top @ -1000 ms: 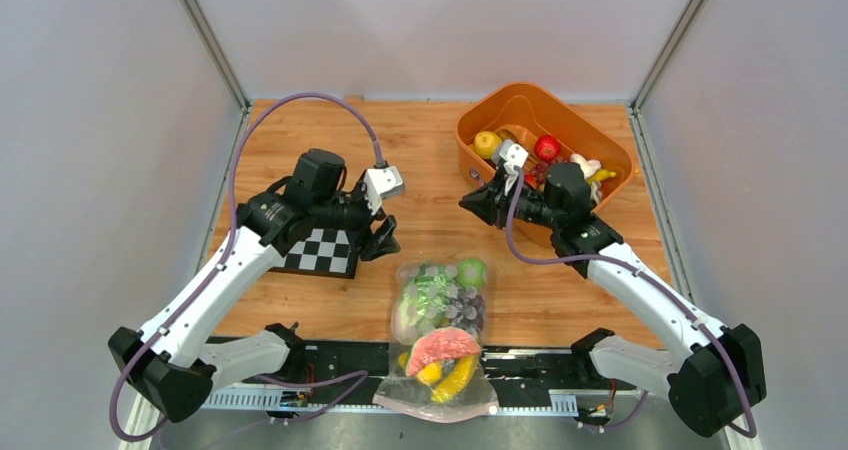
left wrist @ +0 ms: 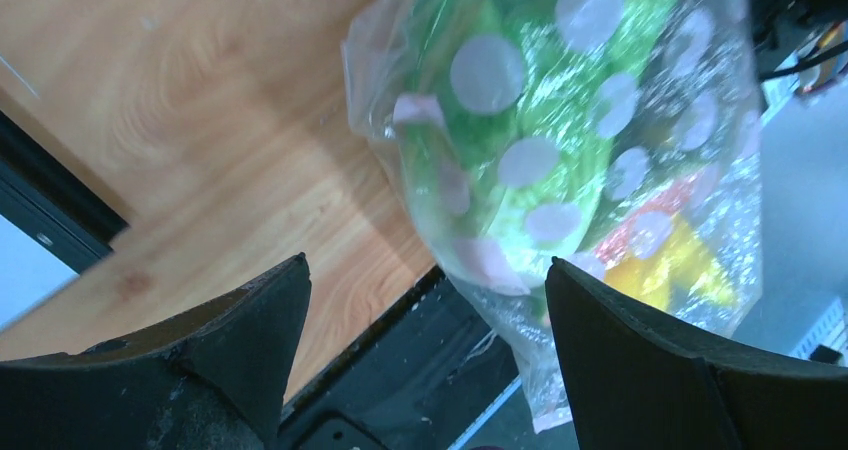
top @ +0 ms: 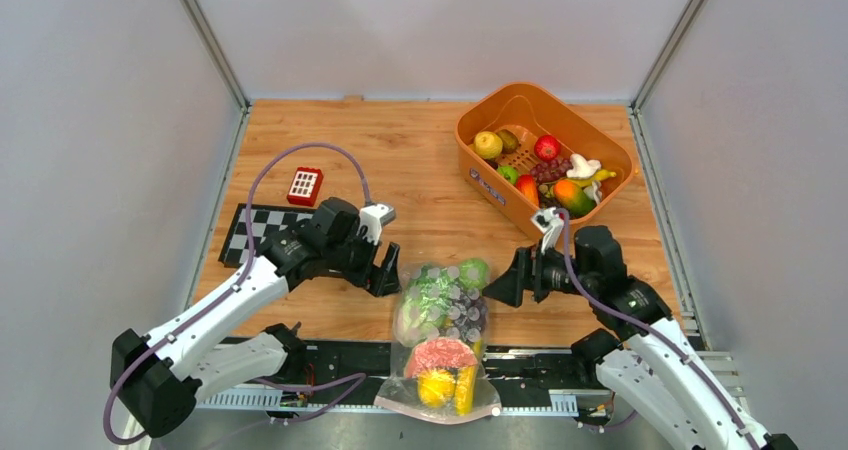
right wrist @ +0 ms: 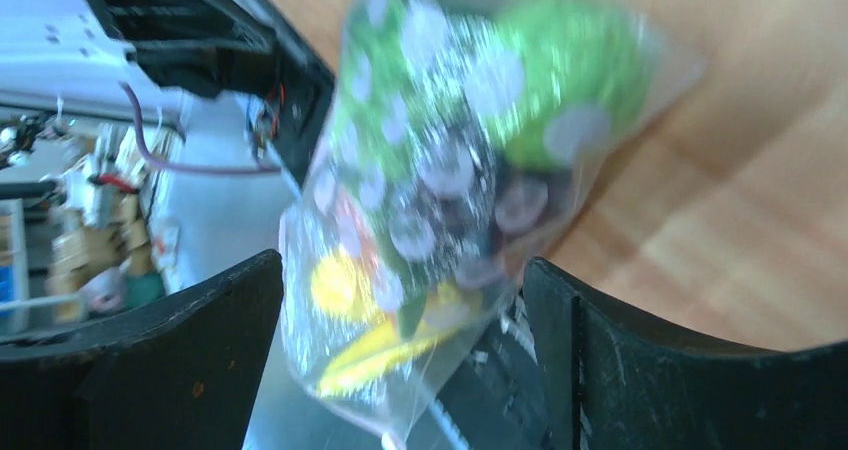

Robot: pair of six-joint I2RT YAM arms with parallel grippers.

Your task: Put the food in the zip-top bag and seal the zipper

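A clear zip top bag (top: 440, 340) lies at the table's front edge, its lower end hanging over. Through the plastic show green food, dark grapes, a pink-red slice (top: 440, 356) and yellow pieces (top: 436, 388). My left gripper (top: 387, 275) stands open close to the bag's upper left side; in the left wrist view part of the bag shows between its fingers, but isn't held. Just right of the bag's upper part is my right gripper (top: 508, 282), also open. Its fingers (right wrist: 200, 355) frame part of the bag (right wrist: 430, 170) in the right wrist view, without holding it.
An orange bin (top: 590, 140) of toy fruit and vegetables stands at the back right. A checkerboard (top: 262, 227) and a red box with white keys (top: 305, 185) are at the left. Bare table (top: 400, 150) lies behind the bag.
Both grippers have come forward and down, to either side of the bag's upper part. Inside the bag's lower end, the pink-red slice and yellow pieces have shifted since a second ago.
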